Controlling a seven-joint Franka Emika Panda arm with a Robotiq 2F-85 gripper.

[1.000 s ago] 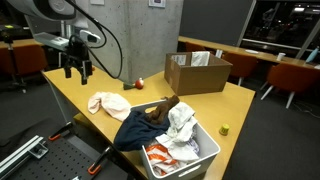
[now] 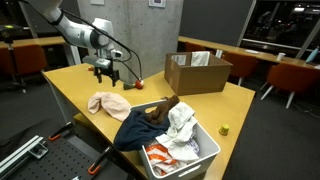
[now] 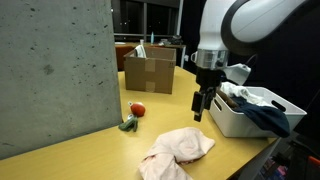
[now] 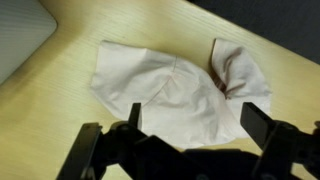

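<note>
A pale pink cloth (image 2: 109, 104) lies crumpled on the wooden table, with one folded strip at its side in the wrist view (image 4: 165, 95). Above and behind it in exterior view 1, my gripper (image 2: 106, 80) hangs pointing down, apart from the cloth. From exterior view 2 the gripper (image 3: 208, 103) also shows clear above the cloth (image 3: 178, 152). Its two dark fingers (image 4: 255, 118) stand wide apart in the wrist view, and cloth, table, the bin's grey side and the dark floor appear beyond them.
A white bin (image 2: 199, 158) holds several garments, among them a dark blue one (image 2: 138, 131) hanging over its edge. Farther back stand a cardboard box (image 2: 197, 77) and a red round object (image 3: 137, 109) beside a green one (image 3: 128, 124). A yellow-green item (image 2: 224, 129) sits at the right.
In exterior view 1 my arm has swung rightward and farther back, from the table's left side to above the area behind the cloth. The cloth and bin have stayed put.
</note>
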